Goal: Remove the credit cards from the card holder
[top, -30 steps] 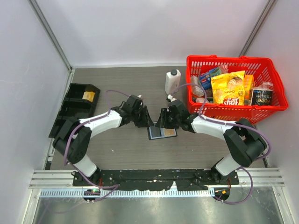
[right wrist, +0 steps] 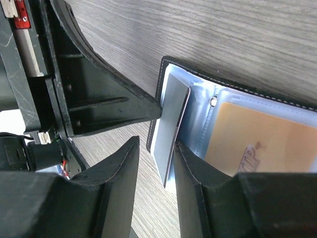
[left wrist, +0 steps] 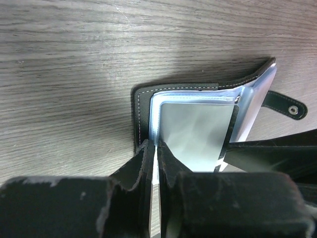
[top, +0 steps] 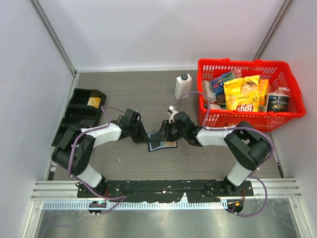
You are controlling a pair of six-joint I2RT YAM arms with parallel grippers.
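Observation:
The open card holder (top: pixel 155 144), dark-edged with clear pockets, lies on the table between both grippers. At its left edge, my left gripper has its fingertips close together with the pocket edge between them. A pale grey card (left wrist: pixel 193 126) shows in the left pocket. In the right wrist view this grey card (right wrist: pixel 171 119) stands tilted up, and a left gripper finger (right wrist: pixel 114 96) reaches the holder's edge. My right gripper stands part open over the holder, the card's lower end between its fingers but not clamped. A tan card (right wrist: pixel 262 141) sits in the other pocket.
A red basket (top: pixel 252 119) full of groceries stands at the back right, with a white bottle (top: pixel 183 87) beside it. A black compartment box (top: pixel 79 113) is at the left. Bare table lies in front of the holder.
My right gripper has also shifted left.

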